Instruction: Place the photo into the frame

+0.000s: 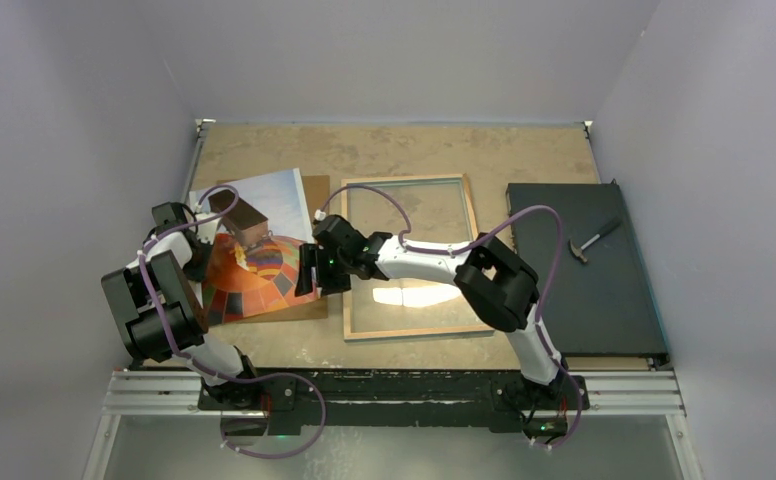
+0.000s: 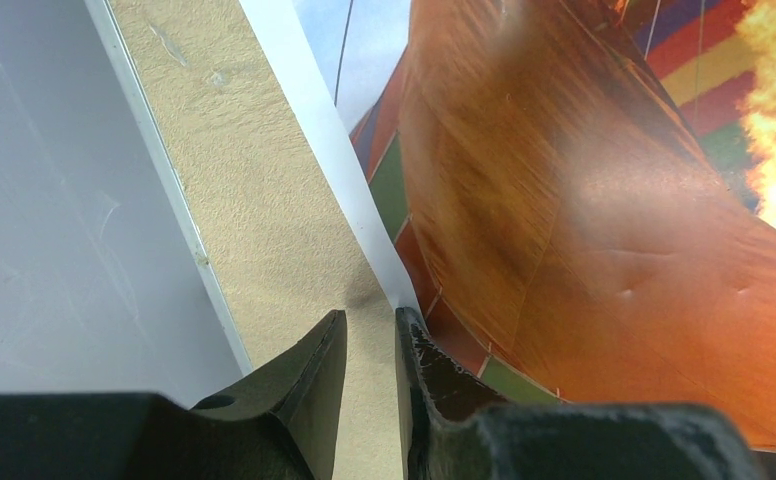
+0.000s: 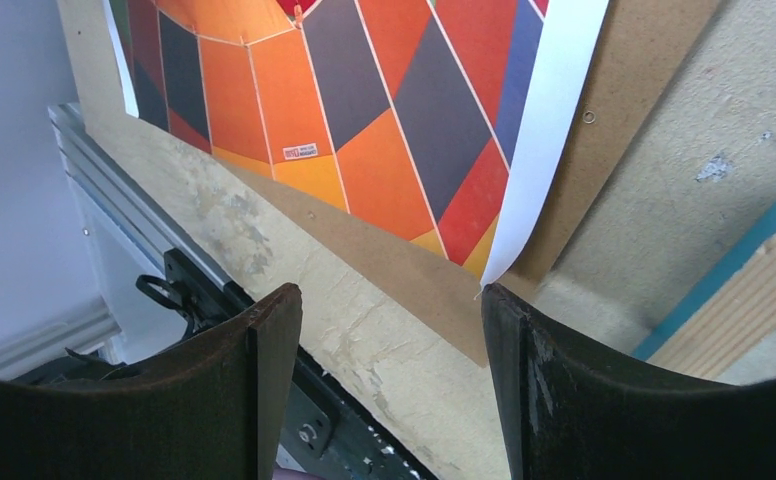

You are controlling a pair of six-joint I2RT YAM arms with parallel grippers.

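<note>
The photo [image 1: 264, 270], a colourful balloon print with white edges, lies askew on a brown backing board [image 3: 604, 120] at the left. My left gripper is at the photo's left edge, its fingertips a narrow gap apart, one touching or beside the white edge; whether anything is held is unclear. My right gripper is open over the photo's near right corner, the white edge beside one fingertip. The wooden frame [image 1: 404, 335] with a clear pane lies in the middle, partly under my right arm.
A dark board [image 1: 584, 300] with a hammer [image 1: 594, 240] on it lies at the right. Walls border the left, back and right. Bare table [image 1: 404, 150] shows behind the frame.
</note>
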